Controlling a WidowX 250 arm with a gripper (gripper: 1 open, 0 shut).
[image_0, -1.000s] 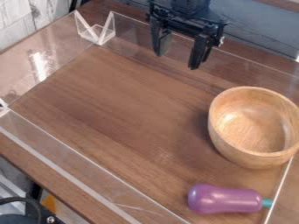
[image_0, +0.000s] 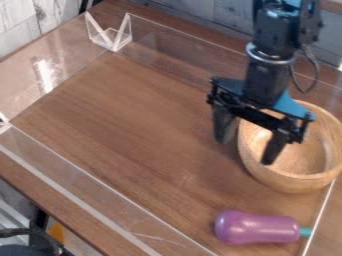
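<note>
My gripper (image_0: 250, 140) is open and reaches over the left part of a wooden bowl (image_0: 294, 172) on the right of the table, its fingers pointing down with nothing visible between them. The arm hides much of the bowl's back part. A purple eggplant-like toy (image_0: 261, 226) with a teal tip lies in front of the bowl, near the bottom right.
The wooden table (image_0: 107, 130) is clear across its middle and left. A clear plastic piece (image_0: 110, 30) stands at the back left. Raised clear edging runs along the left side and back.
My gripper has moved from the back of the table forward and to the right, down toward the bowl. The bowl and the purple toy have not moved.
</note>
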